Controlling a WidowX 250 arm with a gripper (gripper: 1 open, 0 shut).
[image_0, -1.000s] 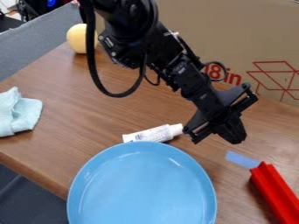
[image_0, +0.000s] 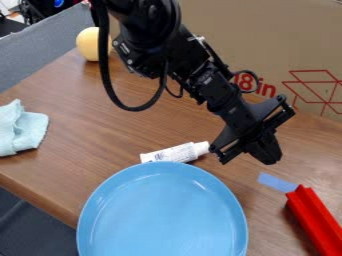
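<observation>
My black gripper (image_0: 262, 152) hangs low over the wooden table at the right of the view, angled down and shut, with nothing seen between its fingers. Just left of it a white tube (image_0: 171, 154) lies on the table, behind a blue plate (image_0: 160, 215) in the front middle. A red box-like object (image_0: 315, 222) lies at the right front, near a strip of blue tape (image_0: 277, 183).
A folded light-blue cloth (image_0: 16, 130) lies at the left edge. A yellow round object (image_0: 90, 43) sits at the back left, partly behind the arm. A cardboard panel (image_0: 294, 50) stands along the back. The table's left middle is clear.
</observation>
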